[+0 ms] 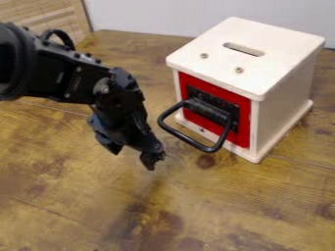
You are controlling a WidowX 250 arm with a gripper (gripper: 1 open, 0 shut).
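My black gripper (131, 151) hangs low over the wooden table at the left of the view, its fingertips pointing down, apart from a white wooden box. Whether its fingers are open or shut is hard to make out. The white wooden box (280, 100) with a slot on top stands at the right; its red front (238, 146) carries a black panel with a black loop handle (175, 135) sticking out toward my gripper.
The wooden table (144, 216) is clear in front and to the left. A white wall (144, 12) runs behind, with a light wooden panel (39, 15) at the back left.
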